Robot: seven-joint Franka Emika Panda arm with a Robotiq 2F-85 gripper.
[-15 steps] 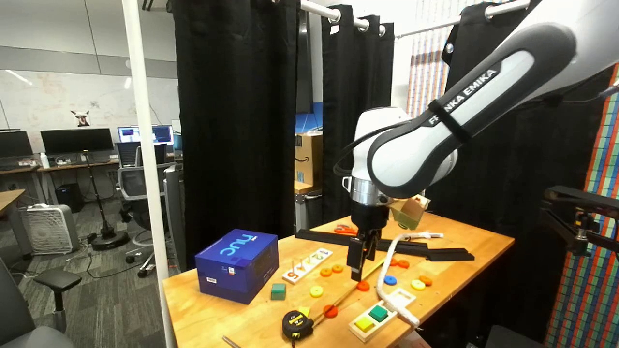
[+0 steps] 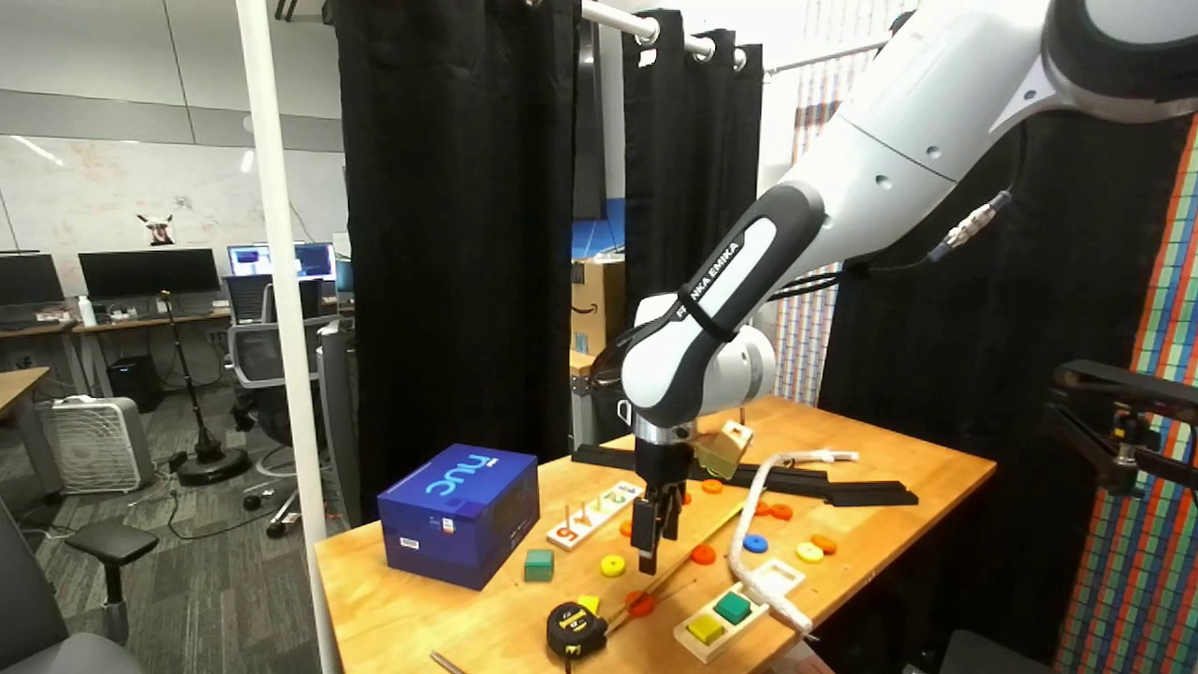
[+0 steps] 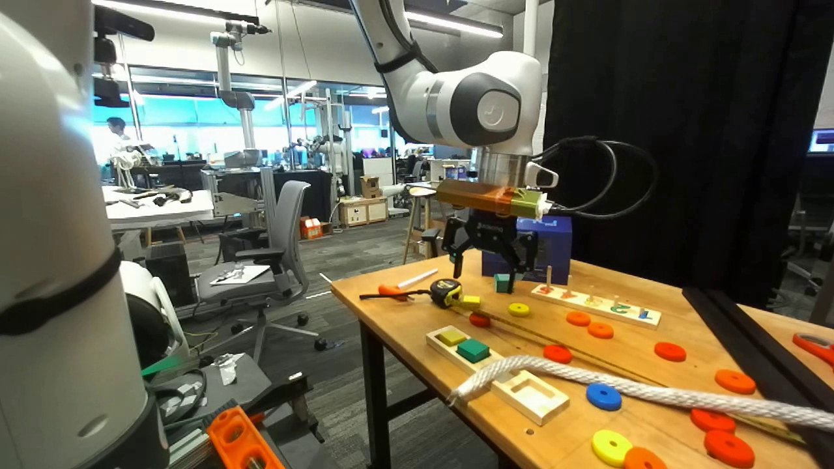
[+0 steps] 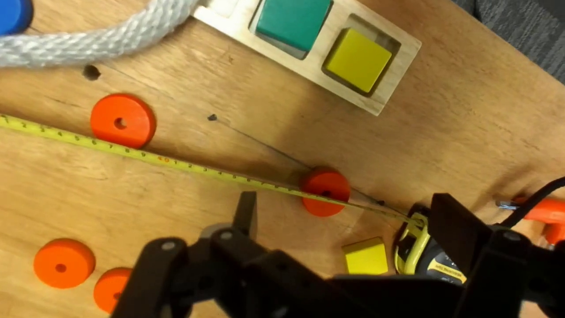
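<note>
My gripper (image 3: 485, 277) hangs open over the wooden table, its fingers spread and nothing held between them. Below it in the wrist view, a yellow block (image 4: 366, 257) lies beside the black and yellow tape measure (image 4: 423, 249). The yellow tape runs across a red disc (image 4: 325, 191). A wooden tray (image 4: 339, 53) holds a green block (image 4: 294, 21) and another yellow block (image 4: 358, 59) in separate recesses. A loose green block (image 2: 539, 565) stands near the blue box (image 2: 458, 515). One finger (image 4: 246, 214) shows left of the red disc in the wrist view.
A white rope (image 3: 594, 378) lies over the tray's middle. The numbered peg board (image 3: 596, 304) stands near the box, and orange discs (image 3: 600, 331) and a blue disc (image 3: 603, 396) are scattered about. Long black strips (image 3: 723, 336) cross the table.
The arm has moved left and lower in exterior view 1, bringing my gripper closer to the tape measure end of the table. The objects on the table look unmoved.
</note>
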